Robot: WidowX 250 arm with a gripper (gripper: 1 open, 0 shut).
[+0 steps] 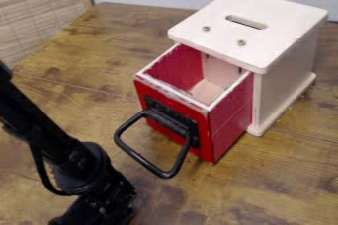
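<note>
A pale wooden box [290, 78] with a slot and two screws on its top stands on the wooden table. Its red drawer [230, 121] is pulled out toward the lower left and looks empty inside, with a black loop handle [172, 168] on the front. My gripper [99, 207] is low at the lower left, below and left of the handle and apart from it; its fingers are dark and cut off by the frame edge, so their state is unclear.
The wooden table [79, 71] is bare to the left of the box and at the lower right. A woven mat or screen [34, 12] stands at the back left, beside a white wall.
</note>
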